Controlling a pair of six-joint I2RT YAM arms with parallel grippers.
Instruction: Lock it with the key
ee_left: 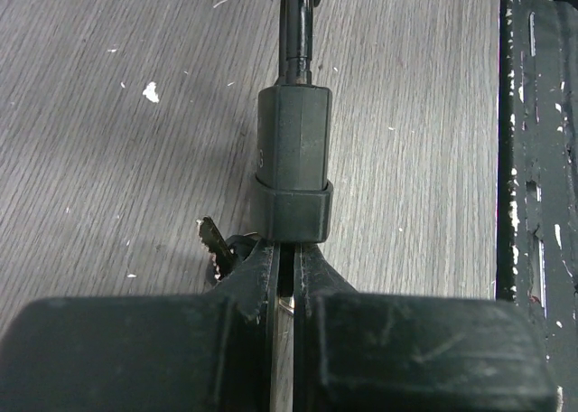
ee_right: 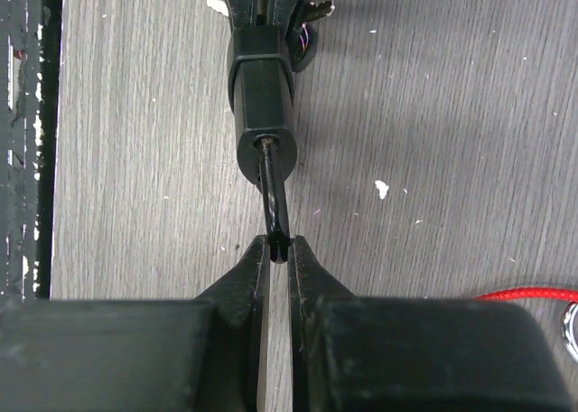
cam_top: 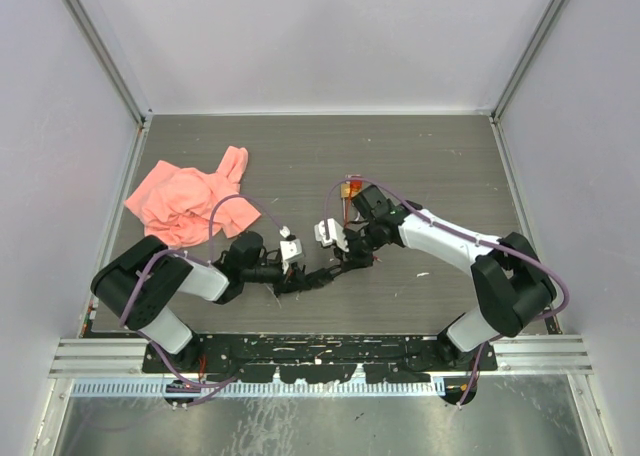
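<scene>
In the left wrist view a black, flat-sided lock body stands out from the fingertips of my left gripper, which is shut on a thin black piece sticking out of the body's near end. A slim black piece runs from the body's other end to my right gripper. The right wrist view shows this slim black piece meeting the round end of the lock body, with the right fingertips shut on it. Whether it is the key or part of the lock I cannot tell. From above, both grippers face each other across the lock body.
Close to the left fingertips is a dark curved piece with a ragged tab. A red cord and metal ring lie behind the right gripper. Pink cloth lies at back left; the table's back is largely clear.
</scene>
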